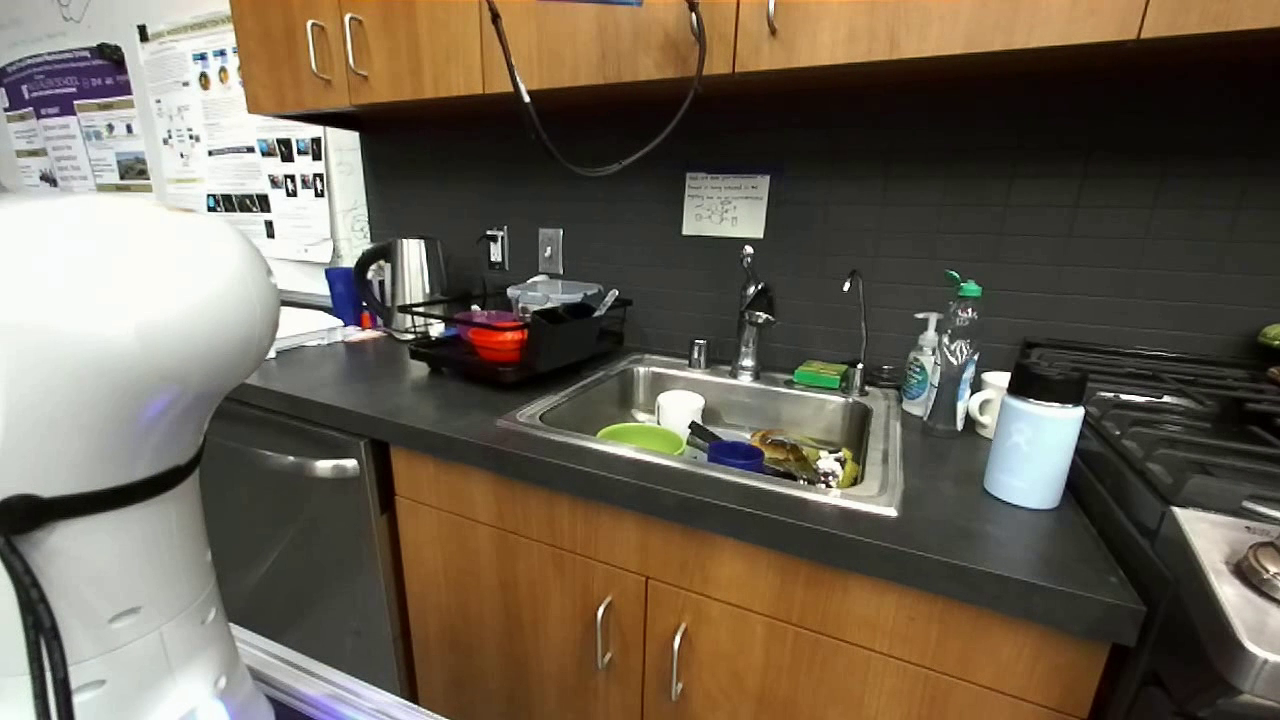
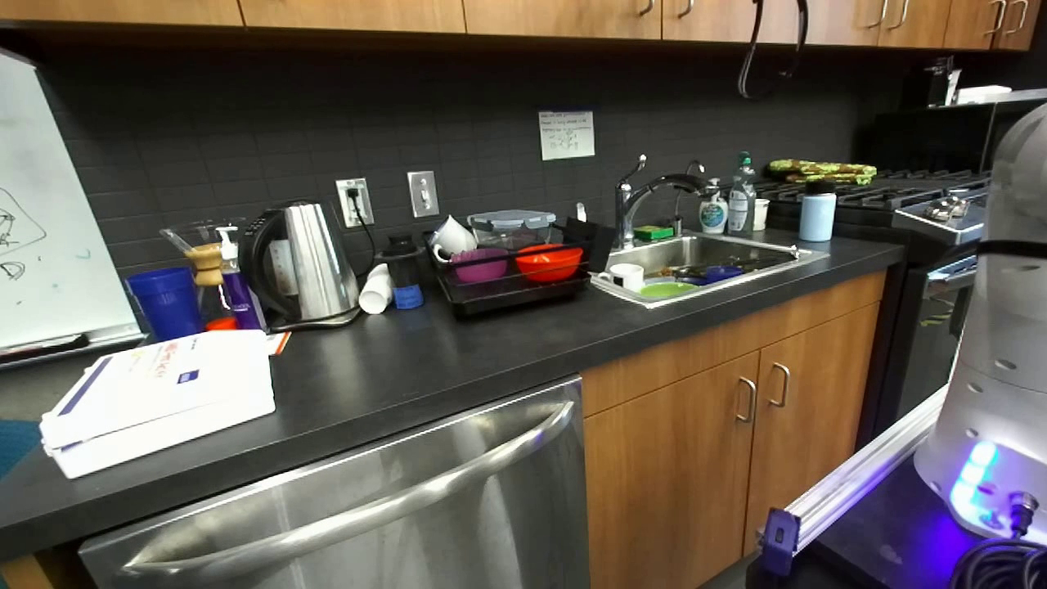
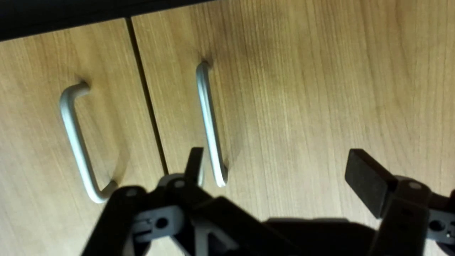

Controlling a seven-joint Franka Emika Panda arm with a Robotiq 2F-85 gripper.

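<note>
In the wrist view my gripper stands open with its black fingers (image 3: 367, 181) wide apart and nothing held between them. It faces two wooden cabinet doors. The right door (image 3: 307, 94) carries a metal bar handle (image 3: 211, 123), whose lower end appears just inside the left finger; whether they touch I cannot tell. Left of the dark seam, the other door's handle (image 3: 79, 143) lies outside the fingers. The white arm (image 1: 114, 360) shows at the left of exterior view 1, but the gripper is out of both exterior views.
Upper cabinets (image 1: 924, 30) run above the counter (image 1: 444, 414), with a dangling cable (image 1: 606, 166) in front. The sink (image 1: 882, 462) holds dishes. A dish rack (image 2: 520, 294), kettle (image 2: 324, 255) and blue bottle (image 1: 1034, 444) stand on the counter.
</note>
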